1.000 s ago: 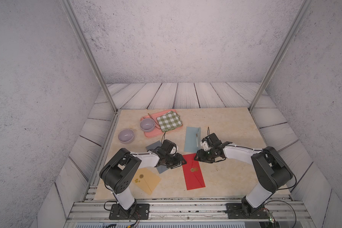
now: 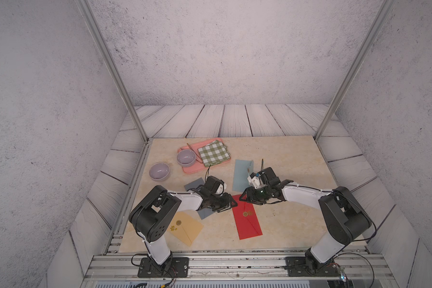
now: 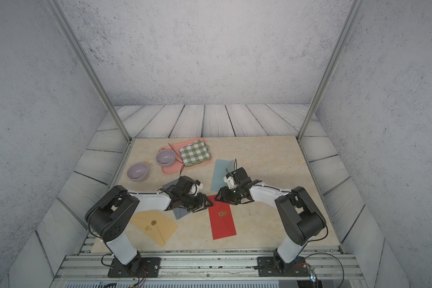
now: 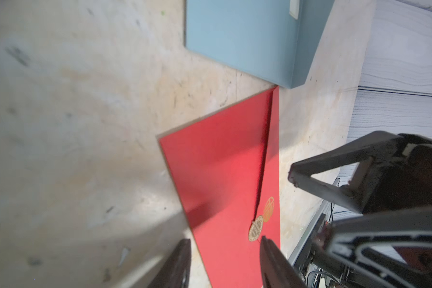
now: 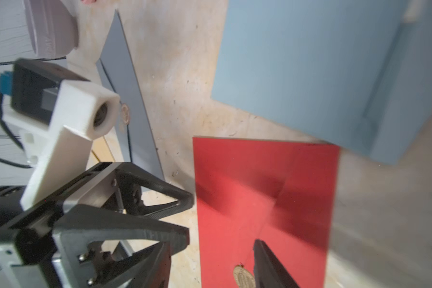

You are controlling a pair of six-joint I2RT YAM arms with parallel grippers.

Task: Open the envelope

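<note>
A red envelope (image 2: 248, 225) with round gold seals (image 4: 255, 228) lies flat on the table between both arms. Its diagonal flap seam runs beside the seals and looks closed. At the envelope's left long edge is my left gripper, part open; its fingertips (image 5: 183, 201) stand beside that edge, with nothing seen gripped. Over the envelope's far end hangs my right gripper, likewise part open and empty as far as shows. Whether any fingertip touches the paper cannot be told.
A light blue envelope (image 5: 302, 62), flap raised, lies just beyond the red one. Grey (image 5: 129, 96) and yellow (image 2: 187, 228) envelopes lie under or near the left arm. Purple bowls (image 2: 159, 171) and a pink tray (image 2: 192, 169) with a checked cloth (image 2: 214, 153) stand back left.
The red envelope has shifted slightly right. My right gripper has moved left over its far end, and my left gripper has edged right along with the envelope.
</note>
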